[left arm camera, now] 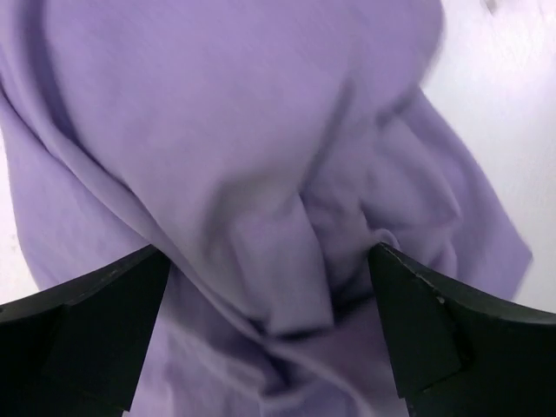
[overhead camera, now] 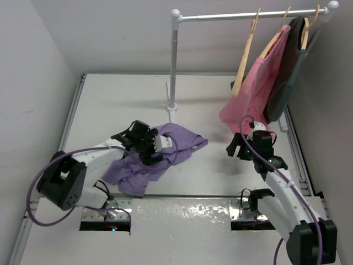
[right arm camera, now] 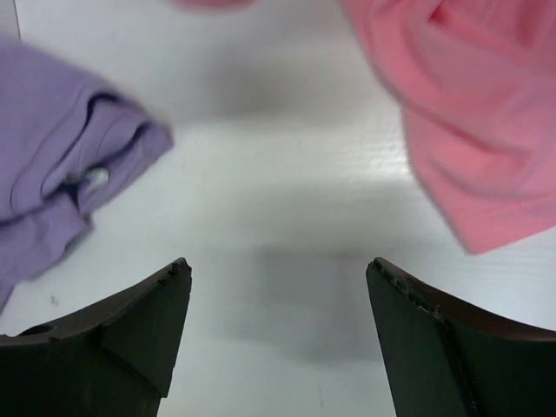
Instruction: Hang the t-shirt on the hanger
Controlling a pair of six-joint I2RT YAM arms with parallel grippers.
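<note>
A purple t-shirt (overhead camera: 179, 138) lies crumpled on the left and middle of the white table. Over it is my left gripper (overhead camera: 157, 149), its fingers apart. Folds of the shirt (left arm camera: 278, 269) show between its fingers in the left wrist view, not clamped. A bare wooden hanger (overhead camera: 244, 58) hangs from the rail, left of the hung clothes. My right gripper (overhead camera: 236, 148) is above bare table below the pink garment, its fingers apart and empty. In the right wrist view, the edge of the shirt (right arm camera: 78, 156) is at the upper left.
A metal rail (overhead camera: 231, 16) spans the back, with its post (overhead camera: 173, 72) standing behind the shirt. A pink garment (overhead camera: 256, 91) and a dark one (overhead camera: 287, 72) hang at the right. Bare table lies between shirt and right gripper.
</note>
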